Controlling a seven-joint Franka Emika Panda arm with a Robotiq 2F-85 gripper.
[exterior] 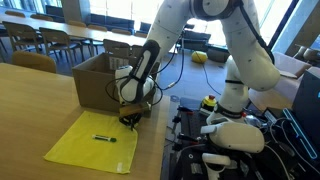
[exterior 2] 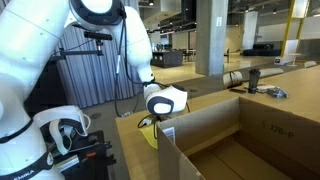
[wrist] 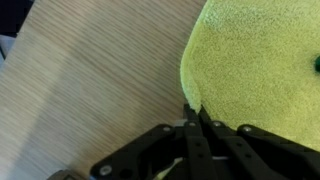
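Observation:
A yellow cloth (exterior: 80,150) lies spread on the wooden table, and a small dark green stick-like object (exterior: 104,138) rests on it. My gripper (exterior: 130,123) is down at the cloth's far right corner, close to the table. In the wrist view, the gripper is shut on the edge of the yellow cloth (wrist: 255,70), which bunches into the fingertips. Part of the dark green object (wrist: 317,65) shows at that view's right edge. In exterior view 2 the arm and the box hide most of the cloth (exterior 2: 150,135).
A large open cardboard box (exterior: 95,88) stands just behind the gripper; its inside (exterior 2: 260,145) shows in exterior view 2. A smaller brown block-like object (exterior: 35,62) sits farther back. Bare table (exterior: 35,105) lies left of the cloth.

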